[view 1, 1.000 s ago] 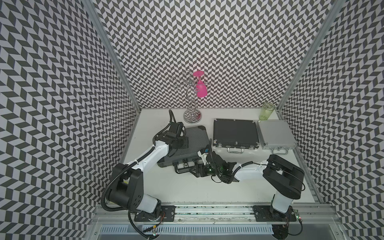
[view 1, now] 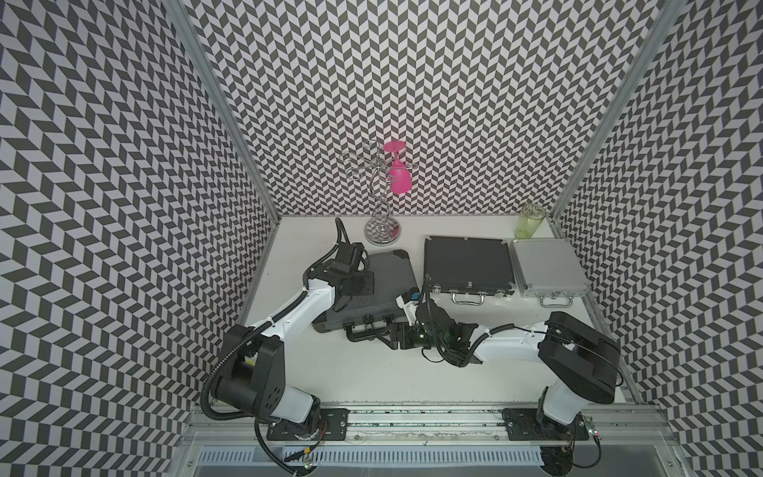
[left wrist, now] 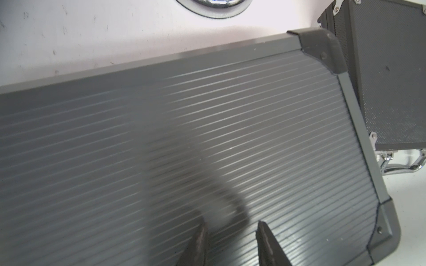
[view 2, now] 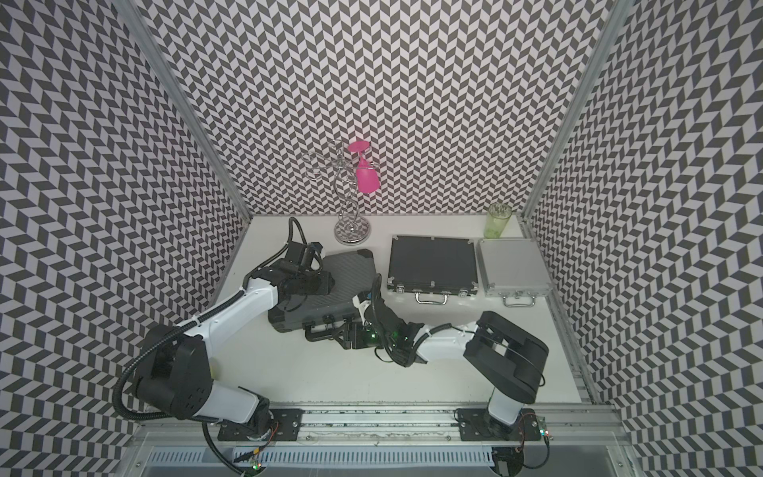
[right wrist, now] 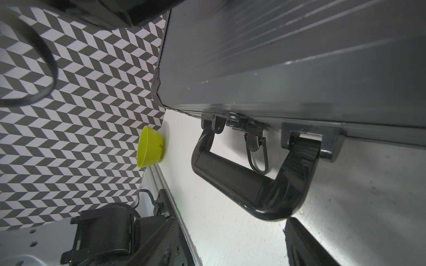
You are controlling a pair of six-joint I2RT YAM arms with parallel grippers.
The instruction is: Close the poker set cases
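A dark grey ribbed case [left wrist: 275, 133] lies with its lid down on the left half of the table. My left gripper is above that lid, its fingers parted, nothing between them. At the front of the case, a black handle [right wrist: 235, 177] sticks out, and a clasp with a wire loop [right wrist: 257, 146] hangs down behind it. My right gripper faces this handle with fingers spread wide; whether they touch it I cannot tell. Both the black case [view 1: 469, 264] and the silver case [view 1: 550, 266] stand with lids down at the right.
Behind the ribbed case stands a chrome rack [view 1: 382, 229] with a pink glass [view 1: 399, 176] hanging from it. A green glass [view 1: 528, 222] is at the back right corner. A yellow-green cup [right wrist: 150, 147] sits near the left arm's base. The front middle of the table is clear.
The right arm's elbow has swung a little rightward and toward the front, while its gripper has shifted only slightly by the handle. The left arm and the cases look unmoved.
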